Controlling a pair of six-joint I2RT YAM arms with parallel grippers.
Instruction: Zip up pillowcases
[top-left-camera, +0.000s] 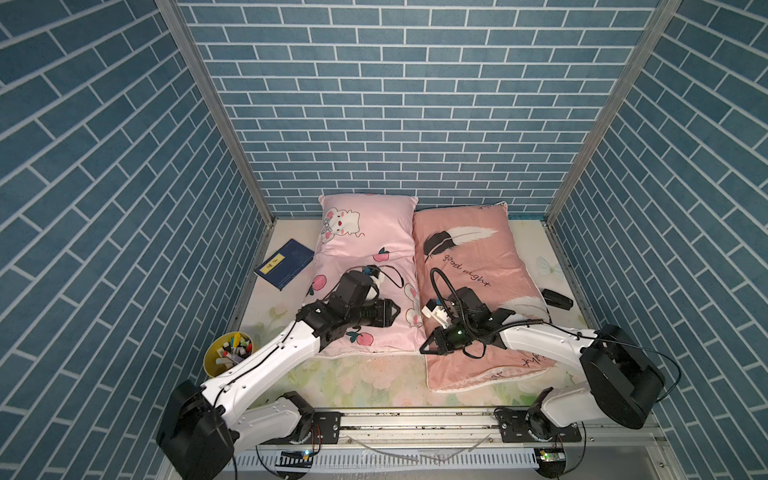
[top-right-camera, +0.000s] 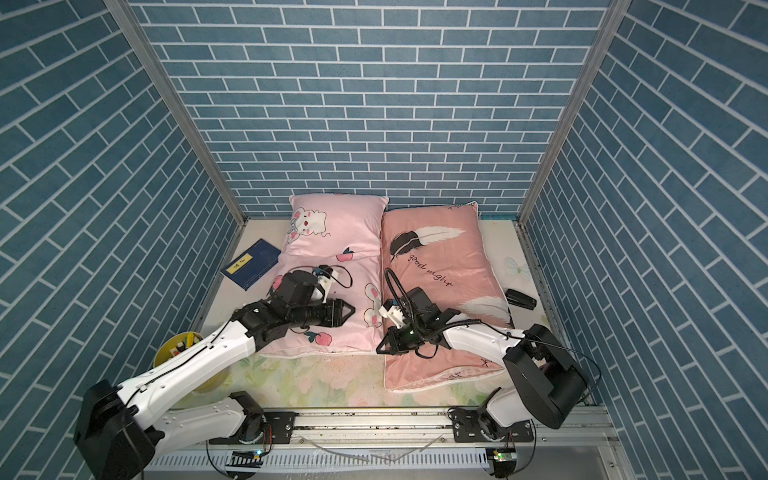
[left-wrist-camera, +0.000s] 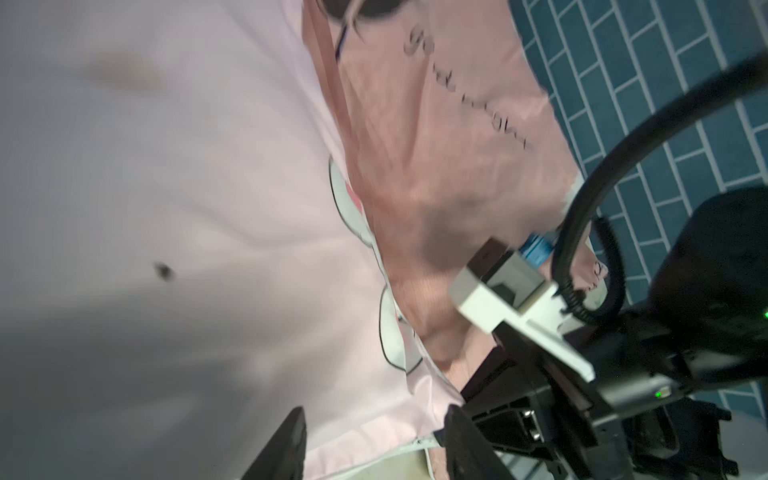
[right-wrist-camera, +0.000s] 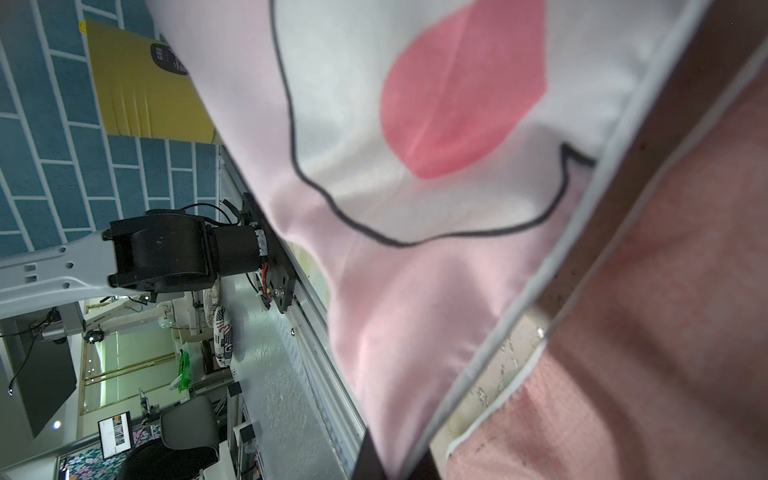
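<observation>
The light pink pillowcase (top-left-camera: 368, 224) with cherries and bunnies lies left of the salmon pillowcase (top-left-camera: 472, 248) printed "good night". My right gripper (top-left-camera: 430, 345) is at the light pink case's front right corner, shut on its fabric, which stretches up from the fingertips in the right wrist view. My left gripper hangs over the lower part of the light pink case, fingers apart, with nothing seen between them but fabric beneath. No zipper pull can be made out.
A blue folder (top-left-camera: 284, 264) lies at the left. A yellow bucket with markers (top-left-camera: 216, 356) stands at front left. A black object (top-left-camera: 557, 299) lies by the right wall. Bare table shows along the front.
</observation>
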